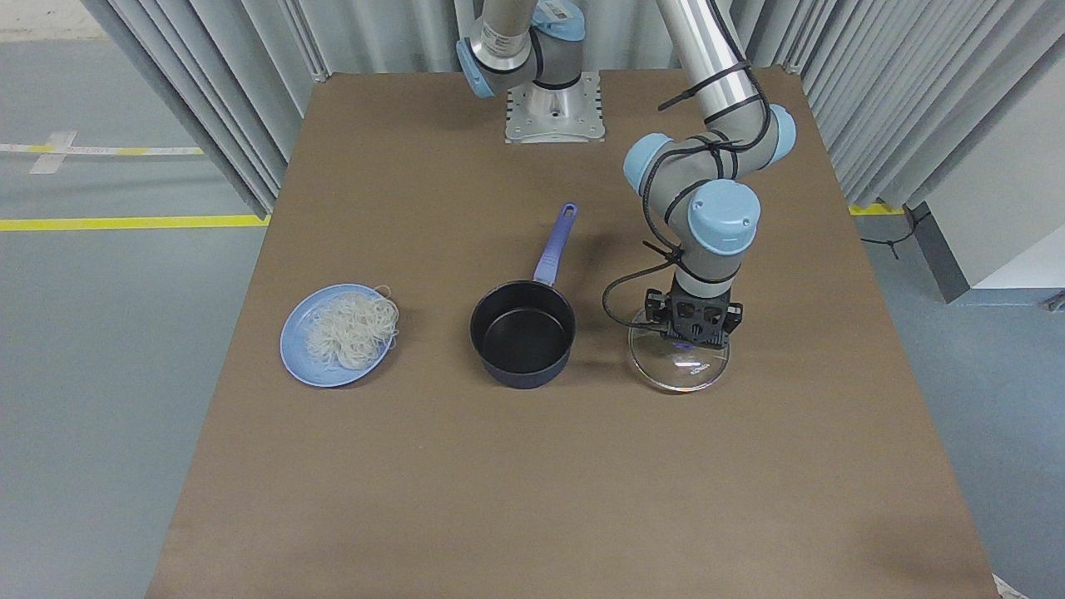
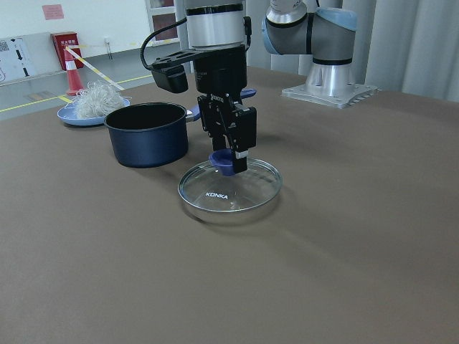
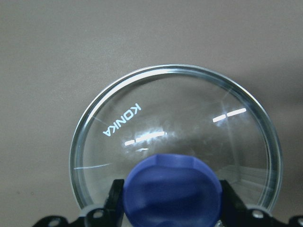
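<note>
My gripper is shut on the blue knob of a glass lid, which is low at the table to the right of a dark saucepan; whether its rim touches the table is hard to tell. The saucepan is uncovered and empty, its blue handle pointing to the back. A blue plate of white noodles lies to the pan's left.
The brown table is clear in front and at the right. The arm's base plate stands at the back edge, by grey curtains.
</note>
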